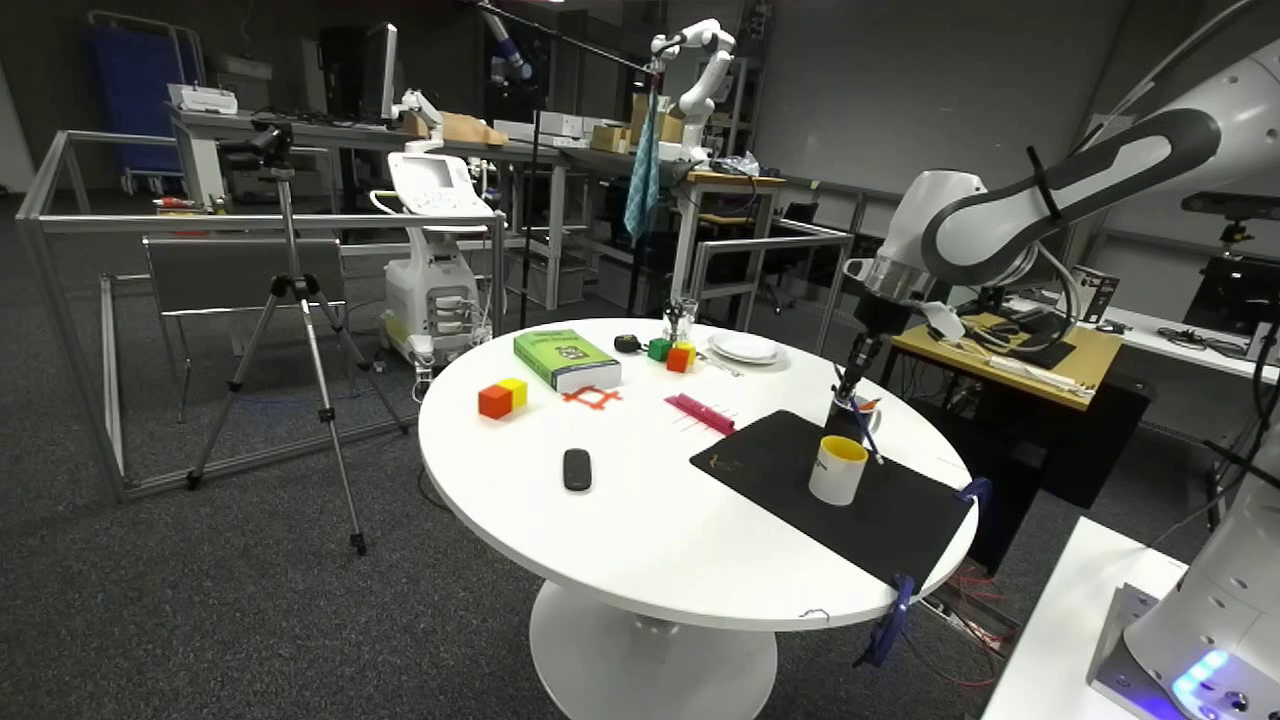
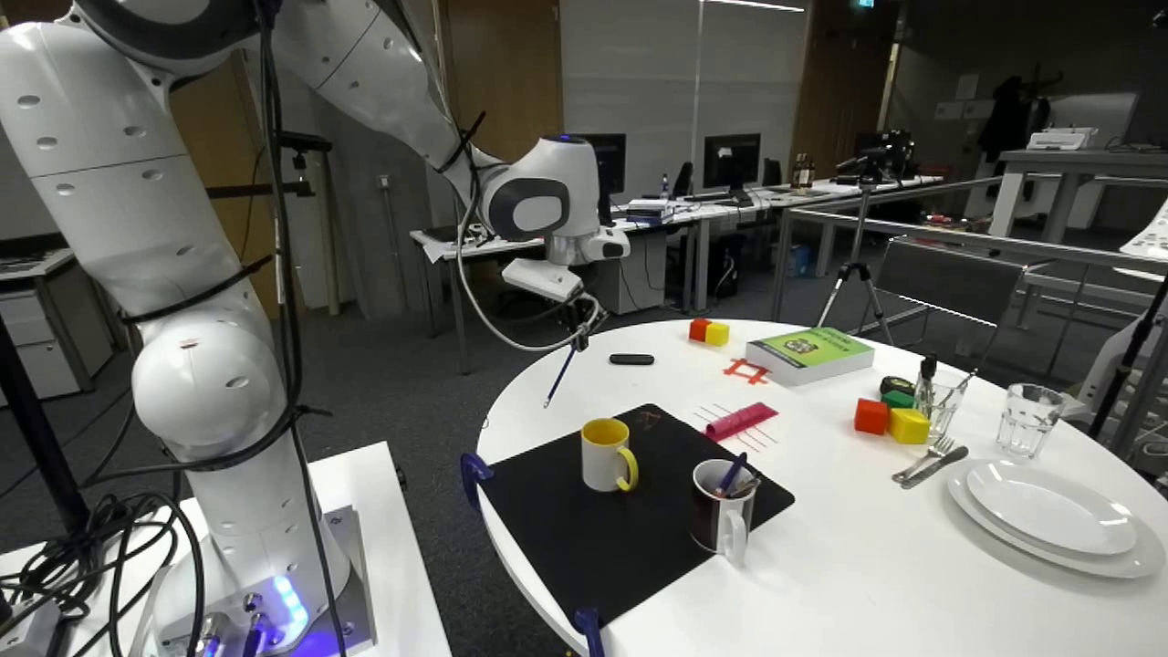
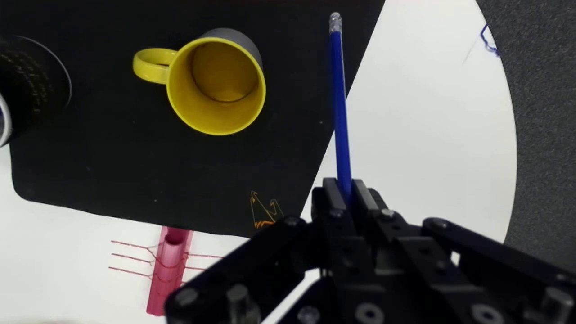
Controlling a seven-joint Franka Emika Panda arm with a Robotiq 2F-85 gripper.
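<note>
My gripper is shut on a blue pencil (image 3: 340, 102), which points away from the fingers with its metal-capped end outward. In exterior view 2 the gripper (image 2: 576, 330) is raised near the table's left edge, and the pencil (image 2: 559, 378) slants downward. A white mug with a yellow inside (image 2: 603, 465) stands upright on the black mat (image 2: 569, 537); the wrist view shows this mug (image 3: 216, 86) empty, left of the pencil. Another mug (image 2: 712, 526), dark and white, holds pens at the mat's far side and is partly cut off in the wrist view.
A pink holder (image 2: 742, 421) lies beside the mat. Farther off are a green book (image 2: 810, 356), coloured blocks (image 2: 872, 416), a glass (image 2: 1029, 422) and plates (image 2: 1051, 515). A small black object (image 1: 577, 469) has clear white table around it. Blue clamps (image 1: 888, 624) grip the edge.
</note>
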